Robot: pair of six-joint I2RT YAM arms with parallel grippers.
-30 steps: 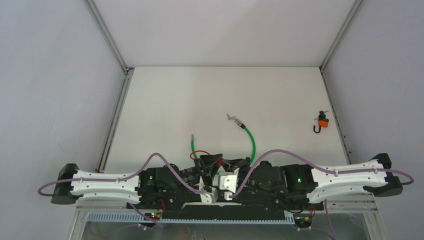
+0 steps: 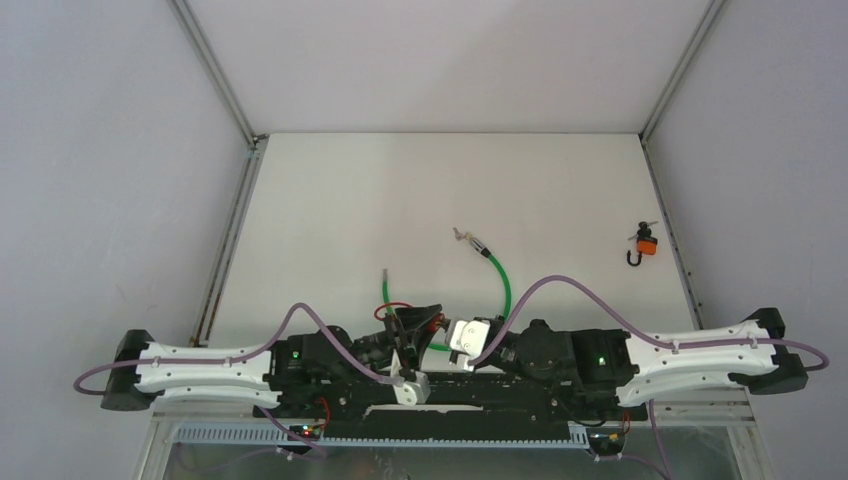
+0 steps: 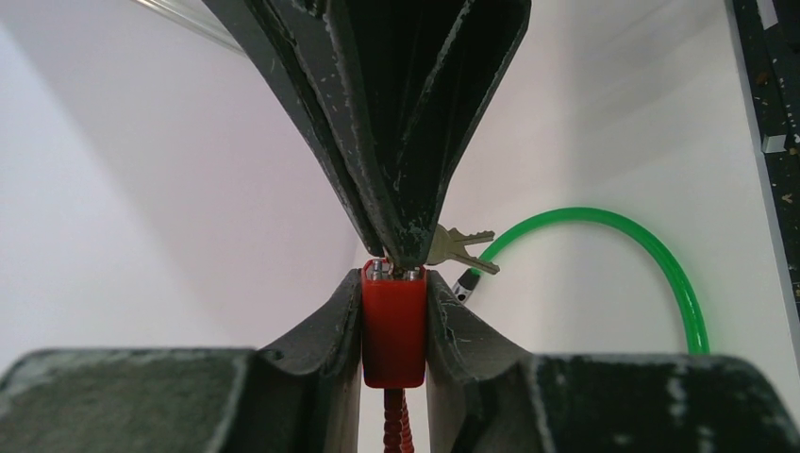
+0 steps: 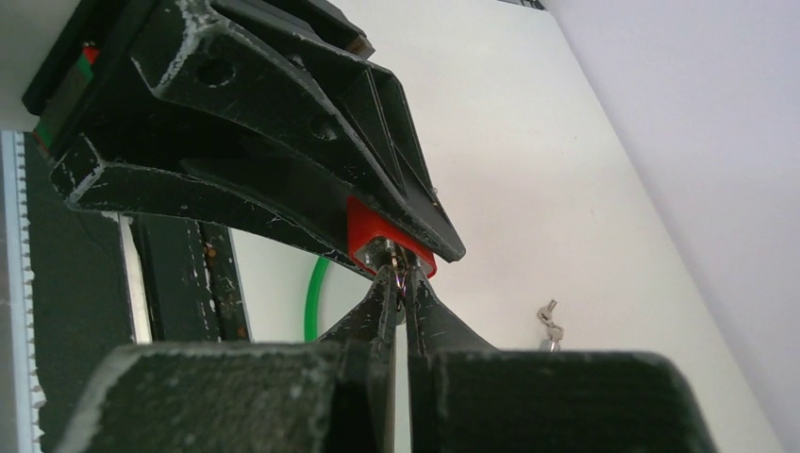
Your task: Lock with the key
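The red lock body (image 3: 394,344) sits between the fingers of my left gripper, which is shut on it. Its red cable (image 3: 398,420) trails away behind. At the lock's metal end my right gripper is shut, its tips meeting right at that face. A thin glint of metal shows by those tips, but I cannot tell whether it is a key between them. From the left wrist, the right gripper's dark fingers (image 3: 406,179) reach down to the lock's top and hide most of its metal end.
A green cable lock (image 2: 502,275) with keys (image 2: 461,234) lies on the white table just beyond the grippers. An orange padlock (image 2: 646,245) rests near the right edge. The back of the table is clear.
My right wrist has turned about its own axis, its white housing swinging up and a little to the right. The left arm has shifted only slightly.
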